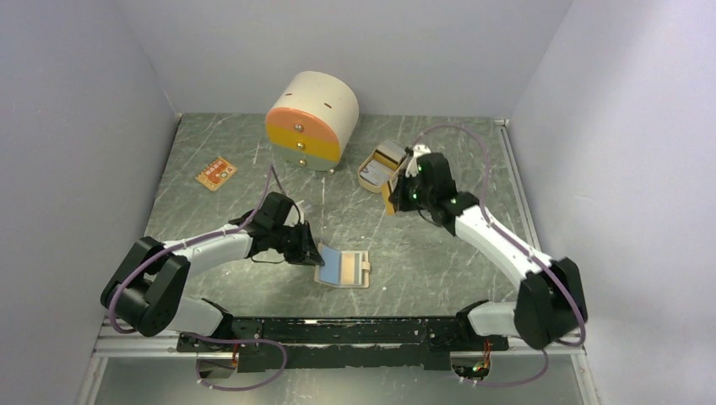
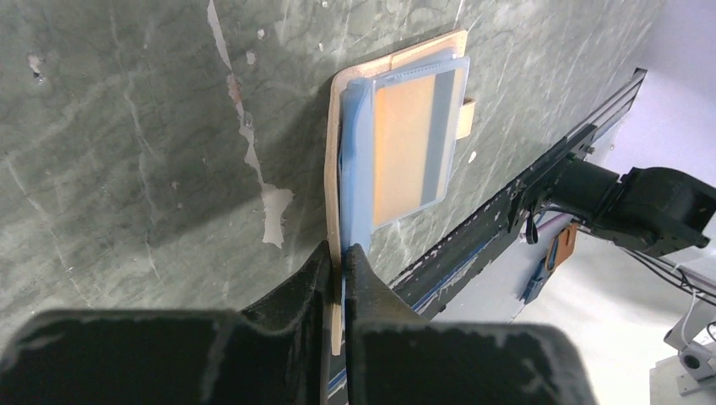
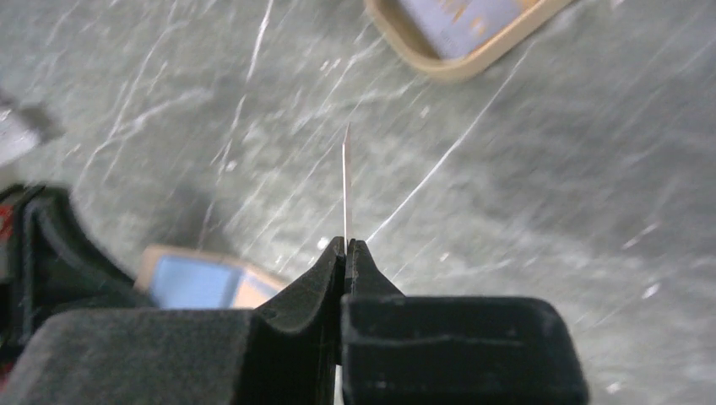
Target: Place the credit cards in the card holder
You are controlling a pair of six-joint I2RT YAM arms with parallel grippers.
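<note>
The card holder (image 1: 346, 268), beige with blue and clear sleeves, lies open on the grey table at front centre. My left gripper is shut on its left edge. My right gripper is shut on a thin card (image 3: 346, 186) seen edge-on, which looks yellow-orange in the top view, held above the table between the tray and the holder. The small beige tray (image 1: 371, 184) at the back holds more cards, pale and yellow.
A cream cabinet (image 1: 325, 101) with coloured drawers stands at the back. An orange flat item (image 1: 216, 173) lies at the back left. The table's middle is mostly clear.
</note>
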